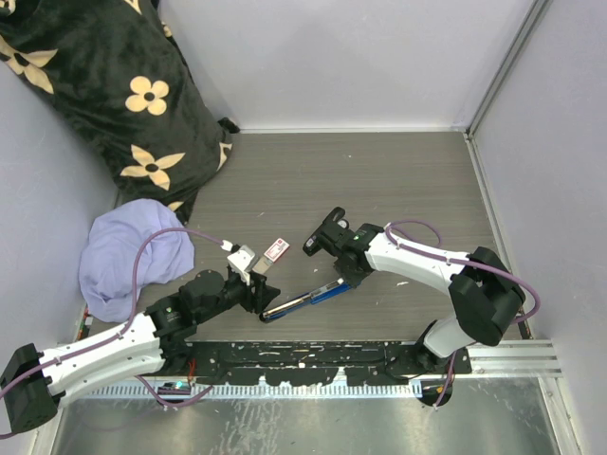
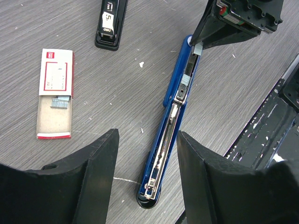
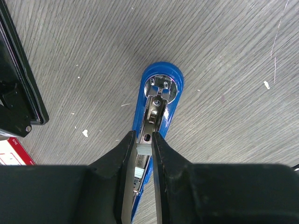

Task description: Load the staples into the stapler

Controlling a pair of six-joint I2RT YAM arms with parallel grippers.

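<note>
The blue stapler [image 1: 305,302] lies opened out flat on the table, its metal channel [image 2: 164,144] facing up. A short silver staple strip [image 3: 144,149] sits between the fingertips of my right gripper, which is shut on it just over the stapler's blue base. Farther down, another short staple piece [image 2: 185,80] lies in the metal part near the hinge. My left gripper is open above the stapler's other half, nothing between its fingers. The staple box [image 2: 56,77] is half open beside the stapler, with some staples [image 2: 60,102] inside.
A black stapler [image 2: 110,25] lies behind the blue one, close to the right arm. A lavender cloth [image 1: 136,256] and a dark floral cushion [image 1: 114,104] fill the left side. Bare table [image 1: 408,180] stretches across the back.
</note>
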